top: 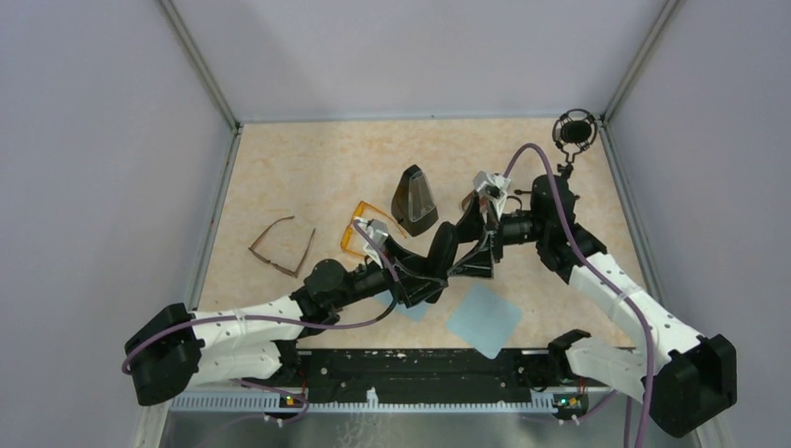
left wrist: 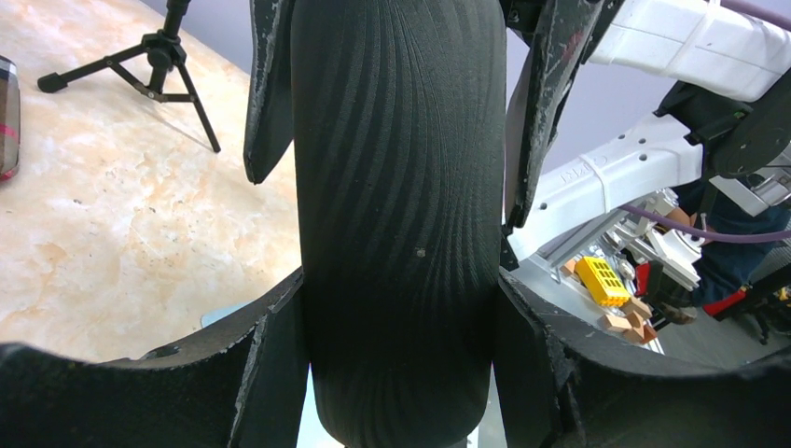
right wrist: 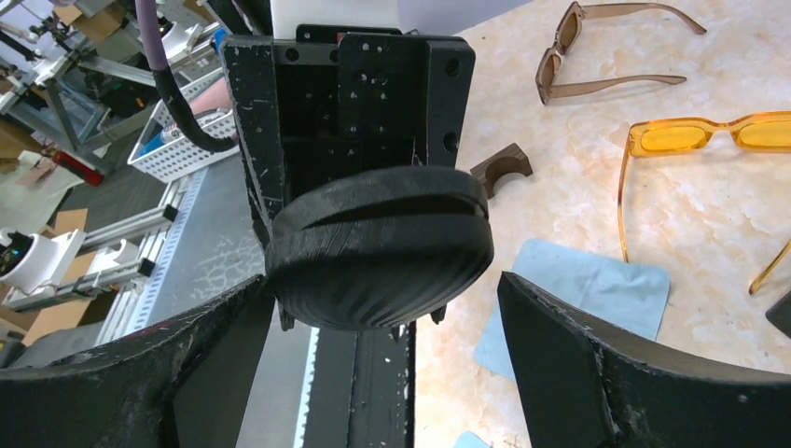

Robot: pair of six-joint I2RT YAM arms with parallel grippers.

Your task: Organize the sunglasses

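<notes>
A black sunglasses case (top: 442, 257) hangs in my left gripper (top: 422, 278), which is shut on it; in the left wrist view the case (left wrist: 396, 215) stands upright between the fingers. My right gripper (top: 474, 241) is open around the case, its fingers apart; in the right wrist view the case's end (right wrist: 378, 266) sits between them. Brown sunglasses (top: 264, 257) lie at the left of the table, yellow sunglasses (top: 356, 213) near the middle, partly hidden by the left arm in the top view.
A dark triangular case (top: 413, 199) stands at mid table. A plaid case (left wrist: 7, 121) is mostly hidden from above by the right gripper. Blue cloths (top: 484, 319) lie at the front. A black stand (top: 576, 131) is at the back right. The back left of the table (top: 317, 154) is clear.
</notes>
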